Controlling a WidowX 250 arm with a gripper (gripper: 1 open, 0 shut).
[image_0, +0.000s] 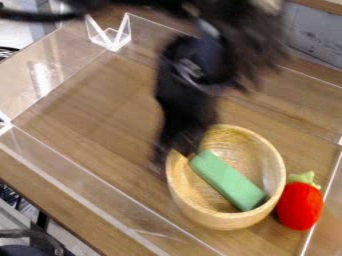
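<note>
A wooden bowl (197, 202) sits toward the lower right of the tray, holding a green block (230, 182) that lies slanted inside it. Above and behind the bowl is my gripper (173, 145), dark and motion-blurred, its tip near the bowl's back-left rim. It looks shut, with nothing visible between its fingers. A round red fruit (299, 204) with a leafy green top lies just right of the bowl.
Clear plastic walls (80, 188) border the wooden surface, with clear brackets (110, 35) at the back left. The left and middle of the surface (94, 110) are bare.
</note>
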